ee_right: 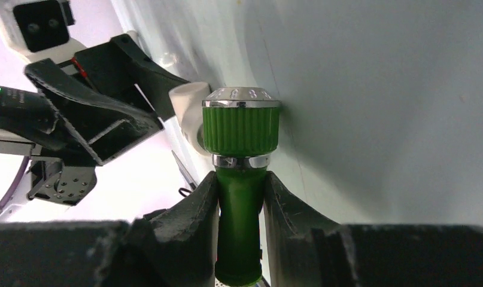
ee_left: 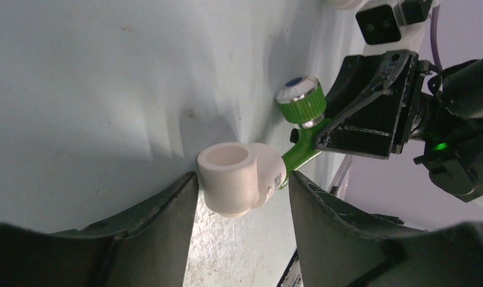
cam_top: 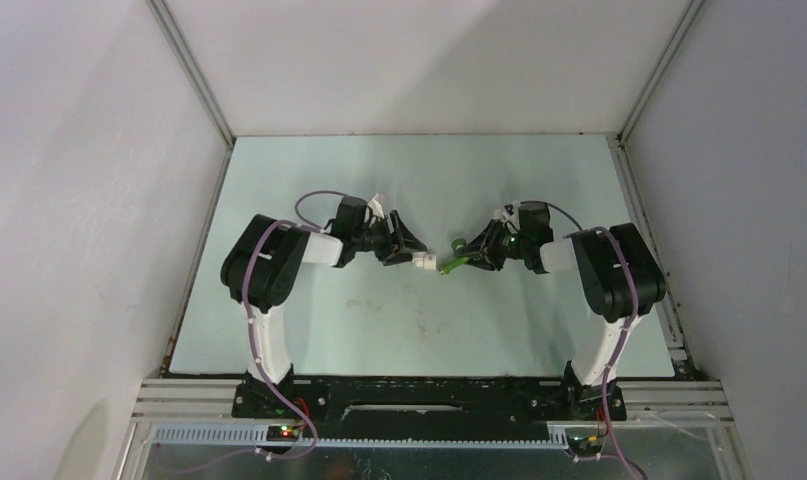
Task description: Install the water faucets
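A white pipe fitting (ee_left: pixel 228 179) with a round open mouth rests on the table. My left gripper reaches around it with its fingers apart, one on each side. A gap shows between the right-hand finger (ee_left: pixel 313 206) and the fitting; whether the other finger touches it is unclear. The green faucet (ee_right: pixel 240 140), with its ribbed collar and silver cap, is clamped between the fingers of my right gripper. In the top view the faucet's lower end (cam_top: pixel 447 267) points at the fitting (cam_top: pixel 426 262), nearly meeting it.
Both grippers face each other closely at mid-table. The pale table (cam_top: pixel 399 330) is clear in front of and behind them. White walls (cam_top: pixel 429 70) enclose the back and sides, and purple cables (cam_top: pixel 251 290) run along the arms.
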